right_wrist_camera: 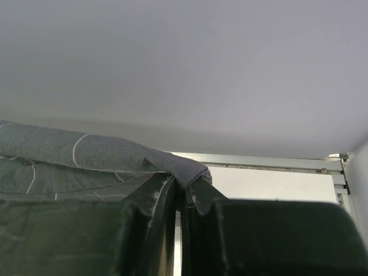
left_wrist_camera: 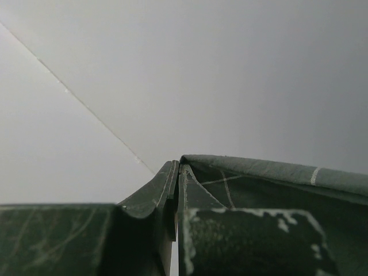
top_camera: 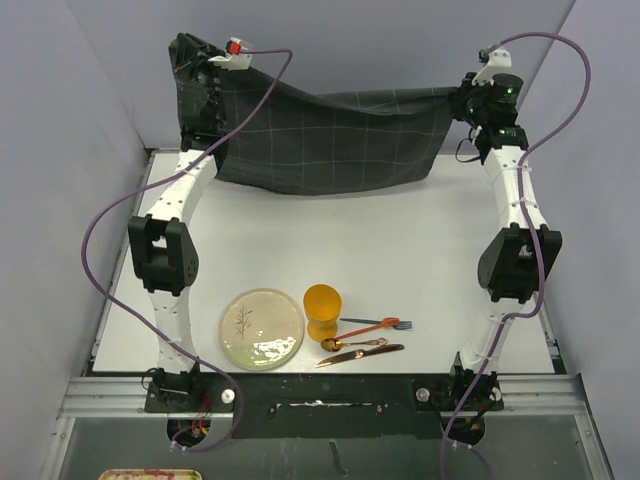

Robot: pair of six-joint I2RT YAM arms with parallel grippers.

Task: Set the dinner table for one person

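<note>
A dark grey checked cloth (top_camera: 335, 150) hangs stretched between my two grippers over the far side of the white table. In the left wrist view my left gripper is shut on one corner of it, the cloth's edge running off to the right. The opposite corner is pinched in my right gripper, with a bunched fold over its fingertips. Along the near edge stand a pale plate (top_camera: 262, 330) with a twig design and an orange goblet (top_camera: 321, 310). A fork (top_camera: 402, 325), a spoon (top_camera: 375, 342) and a knife (top_camera: 360, 355) lie to the goblet's right.
An orange-red utensil (top_camera: 375, 327) crosses the fork. The middle of the table (top_camera: 320, 235) is bare. Walls rise close on the left, right and back. Purple cables loop beside both arms.
</note>
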